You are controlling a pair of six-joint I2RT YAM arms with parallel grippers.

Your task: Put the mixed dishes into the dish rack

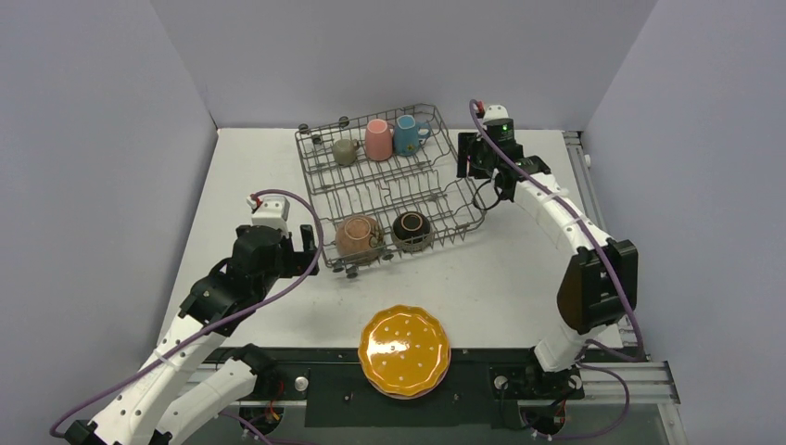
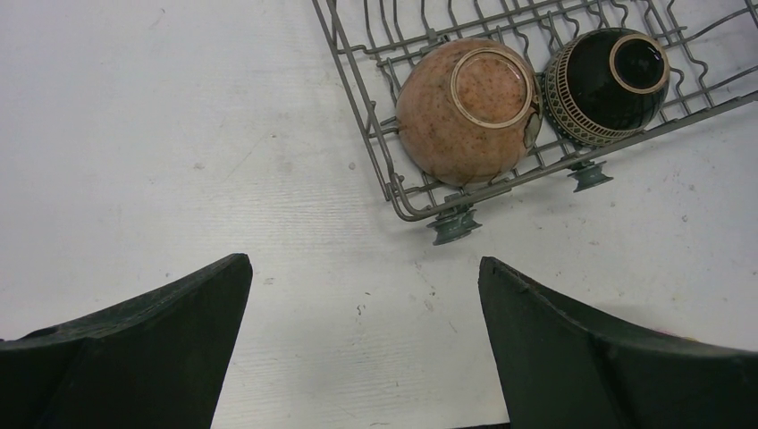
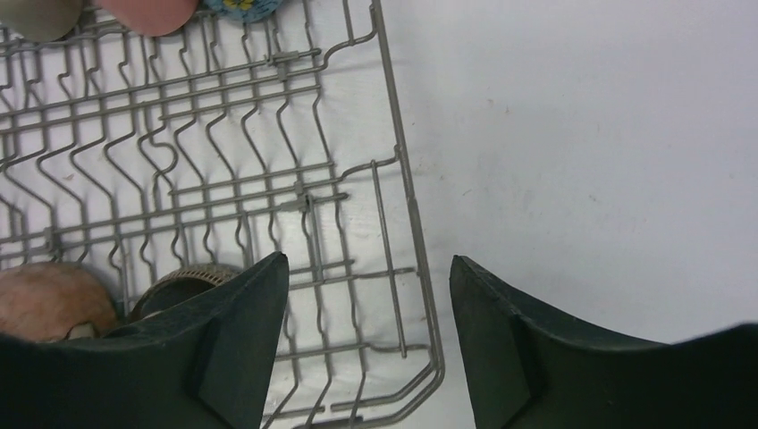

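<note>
The wire dish rack (image 1: pixel 375 197) stands in the middle of the table. Along its back row sit a grey-green cup (image 1: pixel 345 152), a pink cup (image 1: pixel 378 141) and a blue mug (image 1: pixel 406 136). Upside down in its front row are a brown bowl (image 2: pixel 465 98) and a black bowl (image 2: pixel 617 76). Plates (image 1: pixel 405 350) lie stacked at the table's front edge, a yellow one on top. My left gripper is open over bare table by the rack's front left corner. Above the rack's right side, my right gripper is open and empty.
Bare white table (image 1: pixel 463 301) lies between the rack and the plates. Walls close in the back and both sides. The rack's front feet (image 2: pixel 454 225) stick out slightly past its frame.
</note>
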